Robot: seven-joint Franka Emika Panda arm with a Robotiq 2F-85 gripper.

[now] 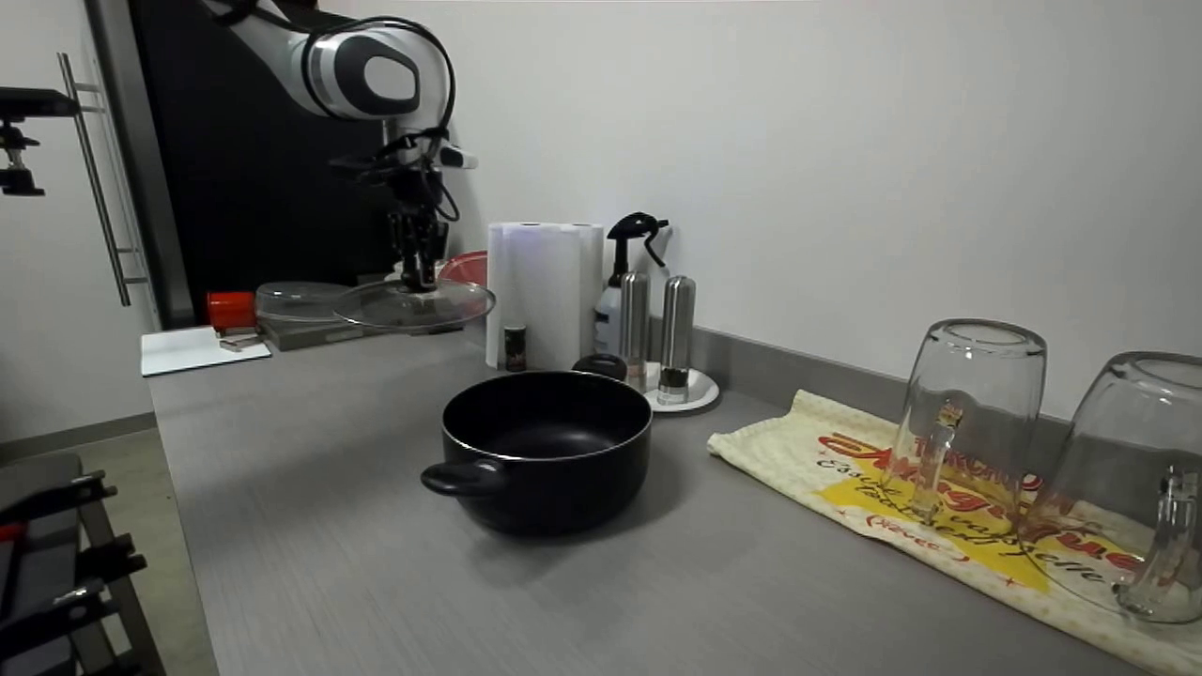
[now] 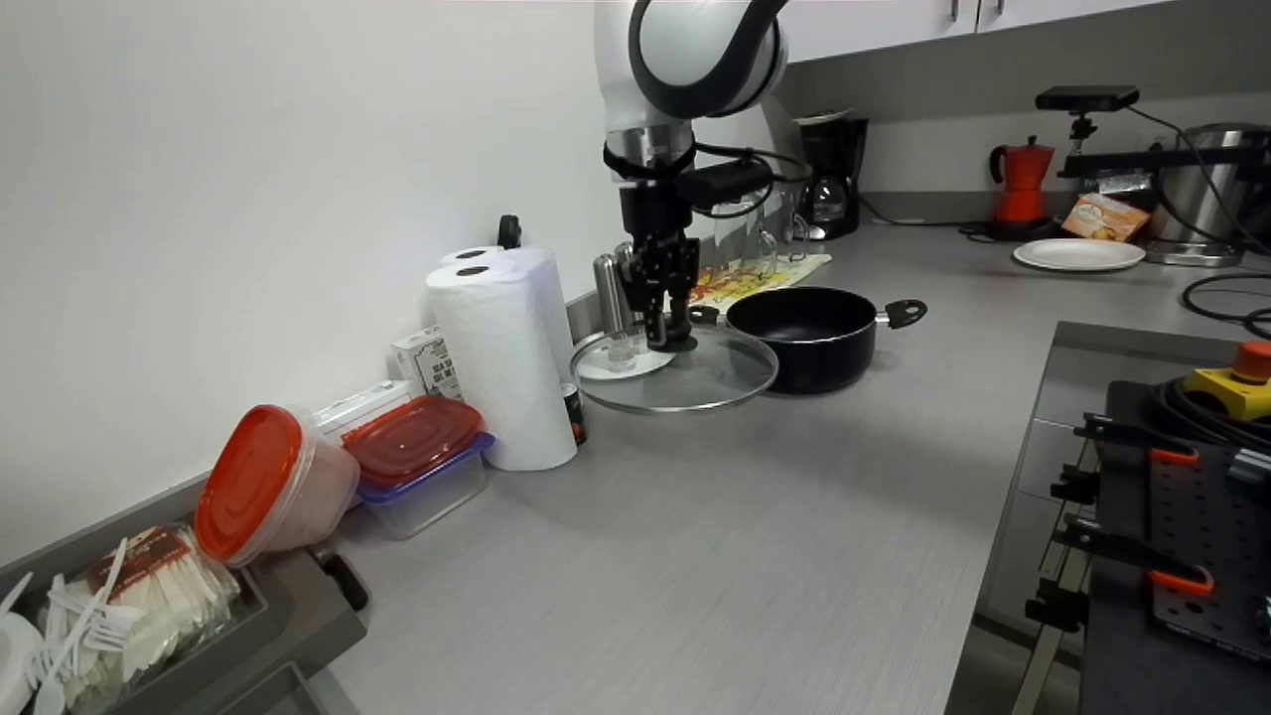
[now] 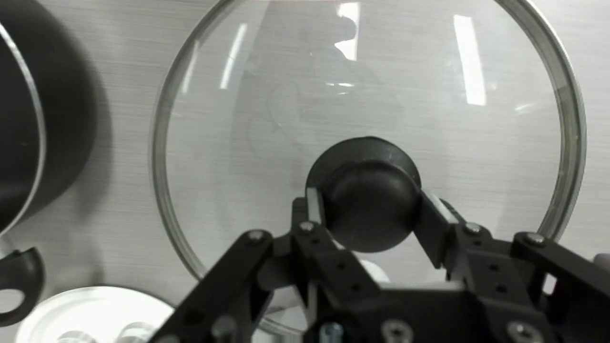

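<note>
A glass lid (image 1: 377, 304) with a steel rim hangs in the air, away from the pot. Its round black knob (image 3: 371, 206) sits between the fingers of my gripper, which is shut on it. The black pot (image 1: 548, 496) stands uncovered on the counter, and its inside looks empty. In exterior view 2 the lid (image 2: 679, 381) is on the near side of the pot (image 2: 822, 357), above the grey counter. Only part of the pot (image 3: 63, 114) shows at the left of the wrist view, apart from the lid's rim.
Paper towel rolls (image 2: 506, 357), a spray bottle (image 1: 608, 304) and two mills on a white plate (image 1: 701, 391) line the wall. Food containers (image 2: 417, 453) and a cutlery tray (image 2: 238, 620) stand farther along. Glass mugs (image 1: 969, 406) rest on a cloth. The counter's middle (image 2: 715, 548) is clear.
</note>
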